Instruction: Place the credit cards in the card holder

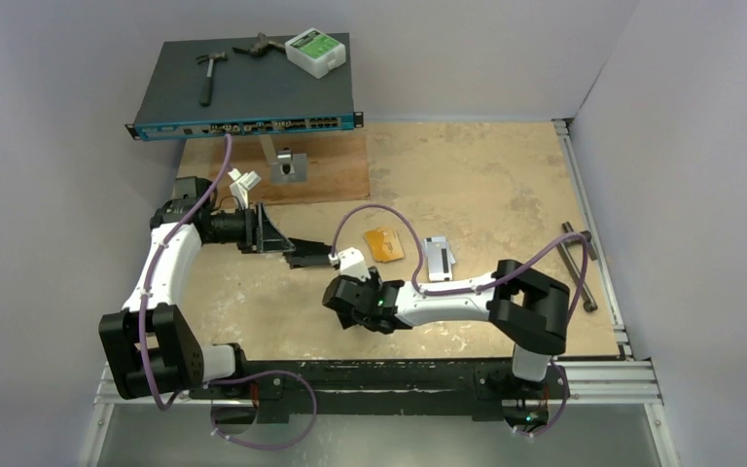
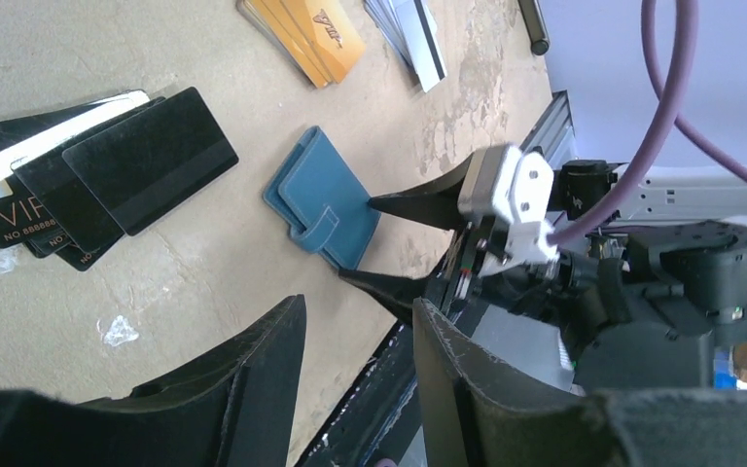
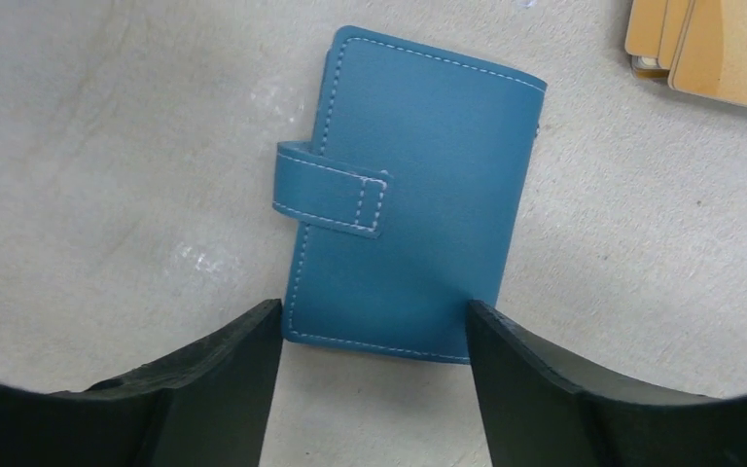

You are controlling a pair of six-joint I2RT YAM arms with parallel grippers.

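Note:
On the table lies the blue card holder (image 3: 428, 195), folded closed with its strap over one edge. My right gripper is open, its fingertips at either side of the holder's near end; whether they touch it I cannot tell. In the left wrist view the holder (image 2: 326, 199) shows between those same fingers. My left gripper stands part open and empty, above the table. Black cards (image 2: 151, 161) lie fanned out at the left of that view. Orange cards (image 2: 306, 34) and silver-white cards (image 2: 418, 39) form two further piles.
A dark rack unit (image 1: 243, 88) stands at the back left, with a hammer (image 1: 208, 78) and a white-green box (image 1: 316, 52) on top. Metal tools (image 1: 581, 265) lie at the table's right. The table's back right is clear.

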